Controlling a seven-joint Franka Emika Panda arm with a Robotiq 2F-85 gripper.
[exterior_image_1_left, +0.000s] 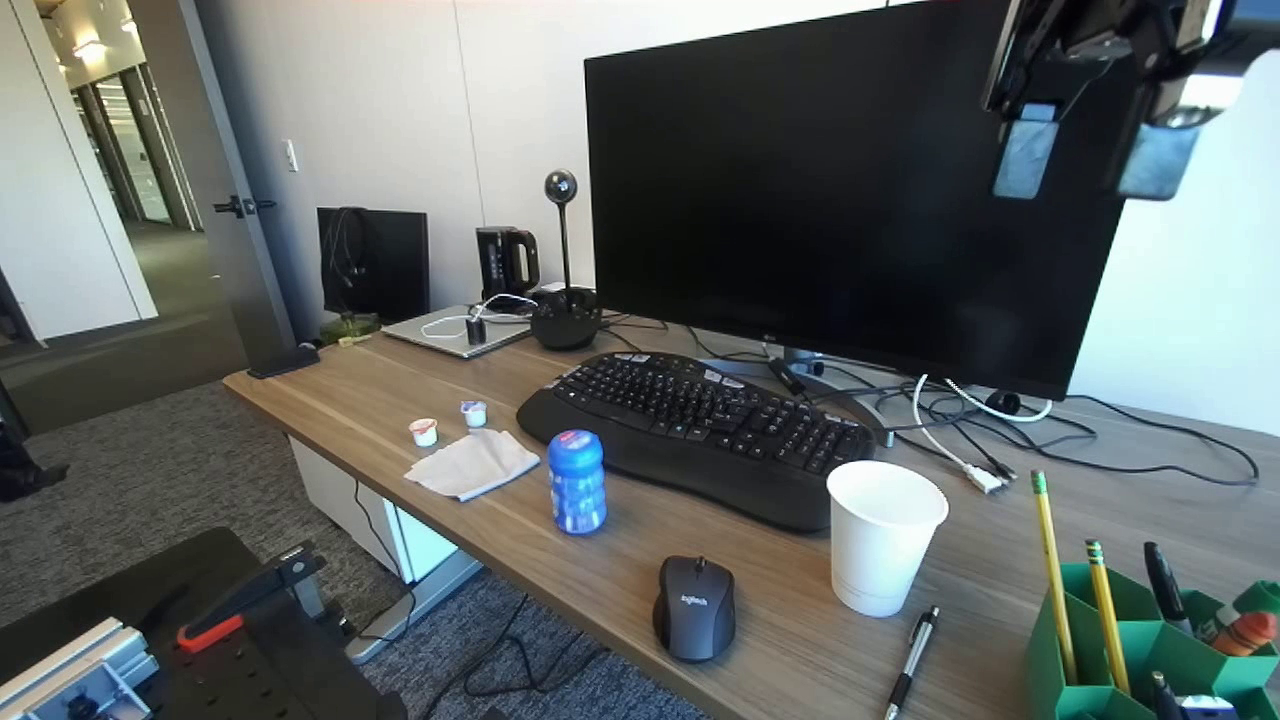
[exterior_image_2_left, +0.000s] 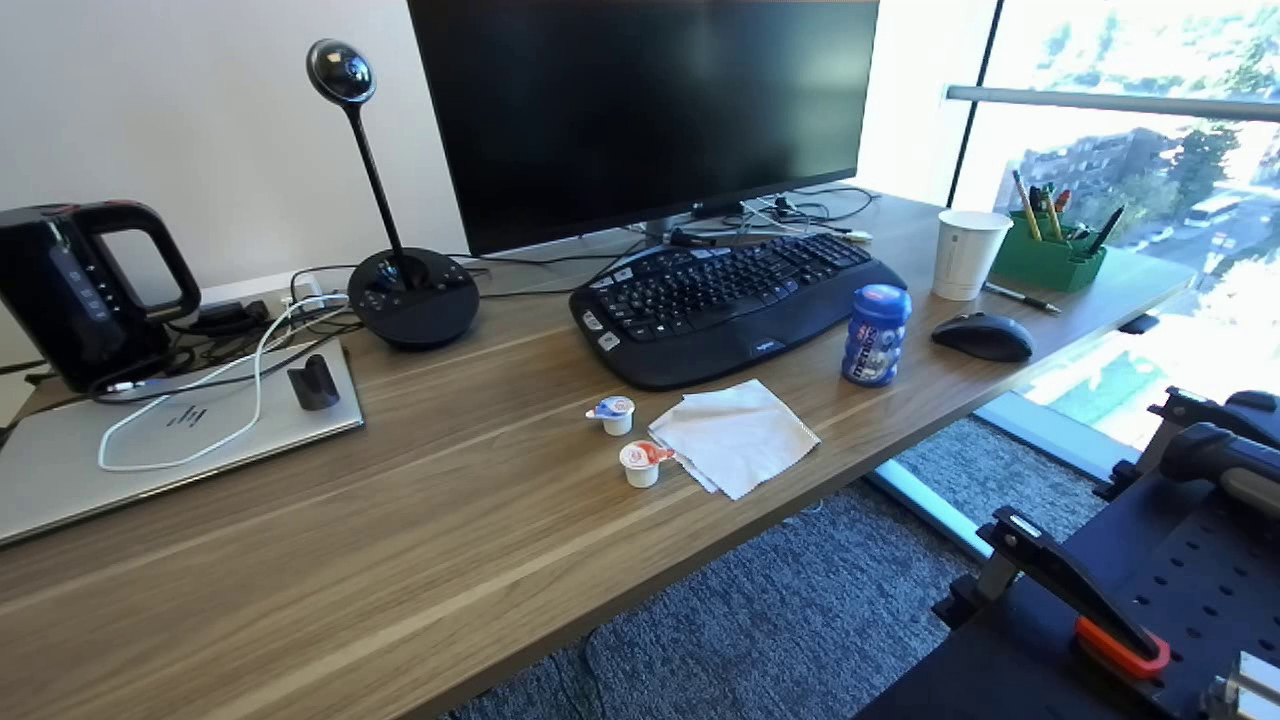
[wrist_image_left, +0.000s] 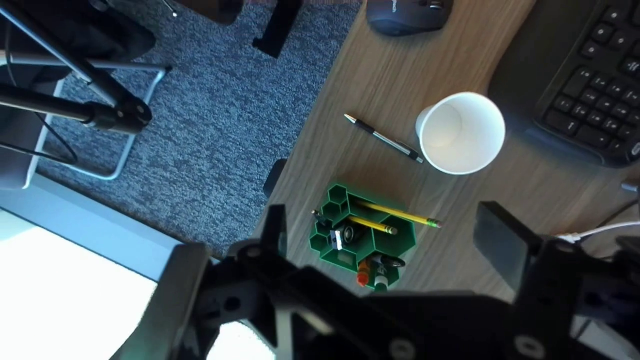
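Note:
High over the right end of the desk, in front of the monitor, my gripper (exterior_image_1_left: 1089, 158) hangs open, its two pale fingertips apart with nothing between them. Below it in the wrist view is a green pen holder (wrist_image_left: 336, 209) with yellow pencils (wrist_image_left: 399, 214), markers and a small sharpener inside. A white paper cup (wrist_image_left: 444, 133) stands upright and empty, near a black and silver pen (wrist_image_left: 387, 139) lying flat. Farther left are a dark mouse (exterior_image_1_left: 695, 608), a blue bottle (exterior_image_1_left: 578, 484), a light cloth (exterior_image_1_left: 473, 463) and two small creamer cups (exterior_image_2_left: 639, 464).
The large monitor (exterior_image_1_left: 816, 180) rises behind the black keyboard (exterior_image_1_left: 708, 420). Loose cables (exterior_image_1_left: 1056, 444) trail along the desk's back right. A laptop (exterior_image_2_left: 204, 438), kettle (exterior_image_2_left: 84, 288) and stalk camera (exterior_image_2_left: 411, 294) occupy the far left. Bare wood lies left of the creamer cups.

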